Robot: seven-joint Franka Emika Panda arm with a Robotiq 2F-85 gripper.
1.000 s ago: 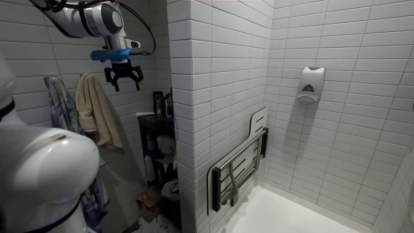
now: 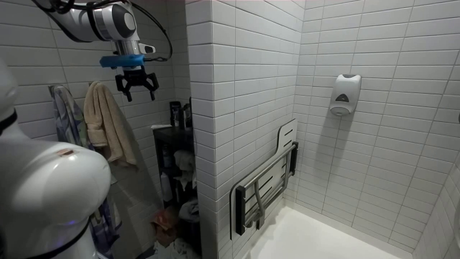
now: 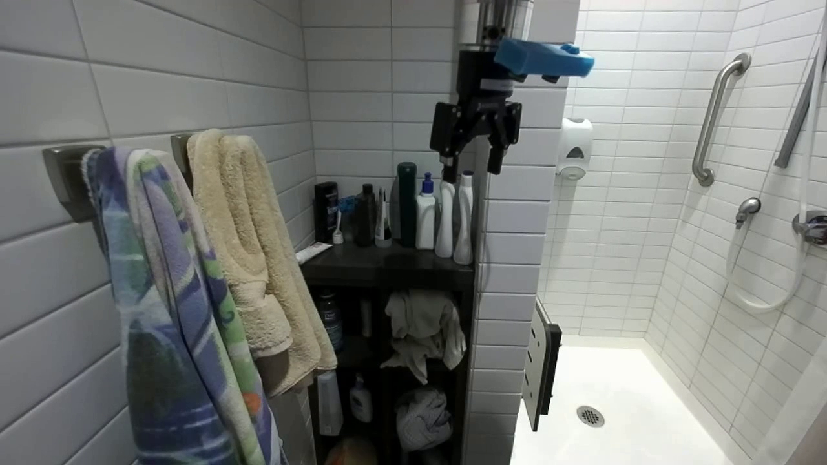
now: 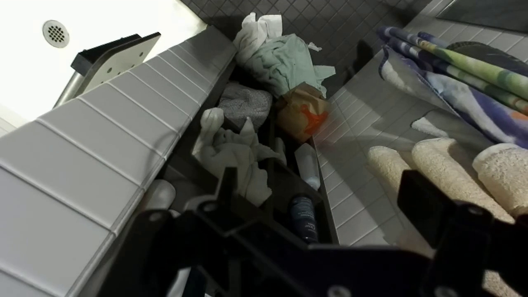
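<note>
My gripper (image 2: 141, 98) hangs open in the air, fingers pointing down, with nothing between them. In the second exterior view the gripper (image 3: 471, 166) appears in front of the bottles, level with their tops; its distance from them is hard to judge. A beige towel (image 3: 244, 263) and a patterned towel (image 3: 167, 325) hang from wall hooks on the left. The dark shelf (image 3: 372, 267) carries a green bottle (image 3: 407, 205), a white bottle with a blue pump (image 3: 426, 217) and several other toiletries. From the wrist, crumpled pale cloth (image 4: 235, 158) shows below on the shelf unit.
A tiled wall corner (image 2: 213, 129) divides the shelf area from the shower. Beyond it are a folded shower seat (image 2: 267, 185), a soap dispenser (image 2: 345, 95) and a grab bar (image 3: 713, 116). Cloths (image 4: 282, 64) and a paper bag (image 4: 302, 111) lie low down.
The arm and gripper are almost exactly where they were, with at most a tiny shift to the left. Nothing else has visibly moved.
</note>
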